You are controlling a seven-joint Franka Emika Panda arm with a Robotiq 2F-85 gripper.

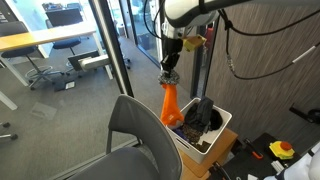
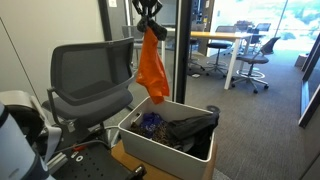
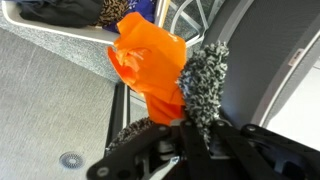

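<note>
An orange cloth hangs long and limp from my gripper, which is shut on its upper end. In exterior view 2, the cloth is above the white bin, its lower tip close to the far rim. The wrist view shows the orange cloth between speckled black-and-white surfaces at the fingers; whether these are finger covers or other fabric, I cannot tell. Dark cloths and a patterned dark heap lie in the bin.
A dark office chair stands beside the bin, its backrest rising close to it. A wooden surface edges the bin. Open carpet lies beyond the chair, with desks farther back.
</note>
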